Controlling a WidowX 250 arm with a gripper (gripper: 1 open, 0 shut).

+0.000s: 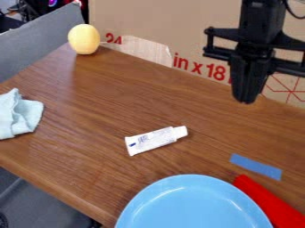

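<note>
My black gripper (248,87) hangs high at the upper right, in front of the cardboard, above the table and clear of the objects. Whether its fingers are open or shut is hard to make out. Below it a flat blue strip (255,166) lies on the wood, beside a red object (269,203) at the right edge. A white tube (155,139) lies left of them, and a light blue plate (191,209) is at the bottom.
A yellow egg-shaped object (84,39) sits at the far back left, a pale cloth (17,114) at the left edge. The middle of the wooden table (119,98) is clear. Cardboard (179,22) stands along the back.
</note>
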